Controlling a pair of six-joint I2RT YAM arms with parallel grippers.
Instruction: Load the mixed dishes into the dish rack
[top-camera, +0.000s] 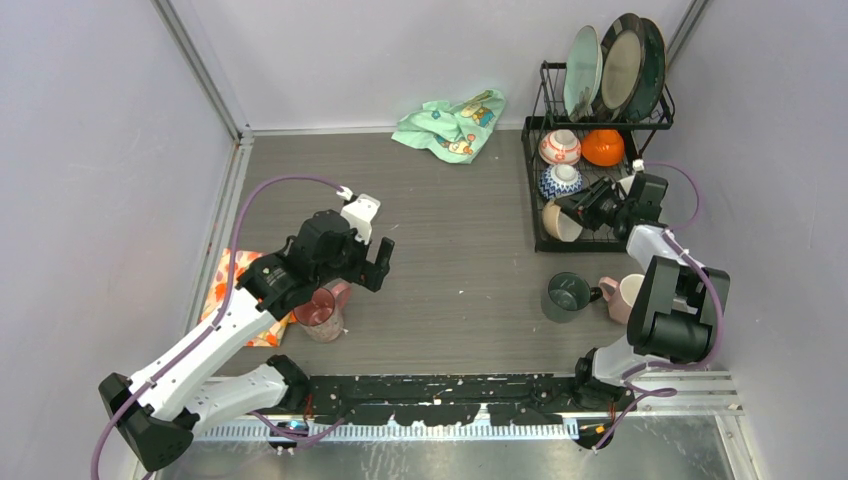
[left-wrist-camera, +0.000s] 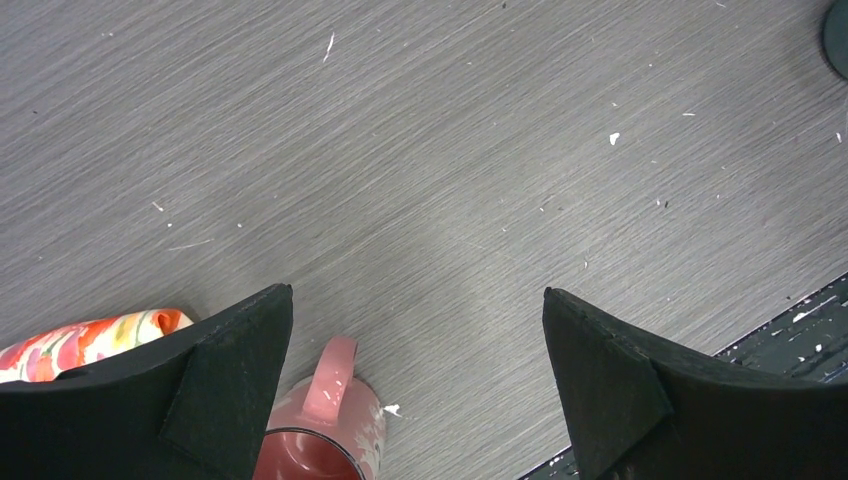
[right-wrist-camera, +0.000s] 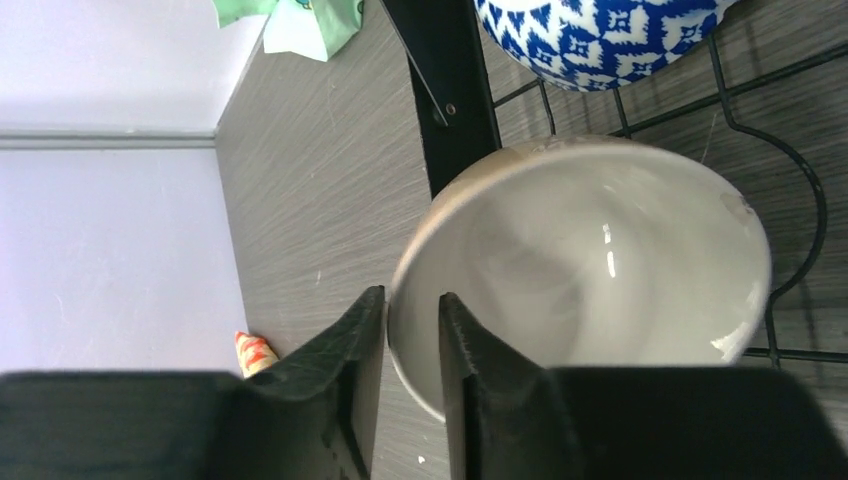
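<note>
In the dish rack (top-camera: 536, 241), a cream bowl (top-camera: 564, 226) lies on its side on the lower tier. My right gripper is at its rim, one finger either side of the near wall, part open; contact is unclear. Behind the bowl are a blue-patterned bowl (top-camera: 560, 178), a red-patterned bowl (top-camera: 559, 146) and an orange bowl (top-camera: 603, 147); plates (top-camera: 620, 70) stand on the upper tier. My left gripper is open and empty over the table near a pink mug (top-camera: 317, 312).
A dark mug (top-camera: 566, 295) and a pink cup (top-camera: 624, 299) sit in front of the rack. A green cloth (top-camera: 449, 125) lies at the back, an orange cloth (top-camera: 220, 288) at left. The table's middle is clear.
</note>
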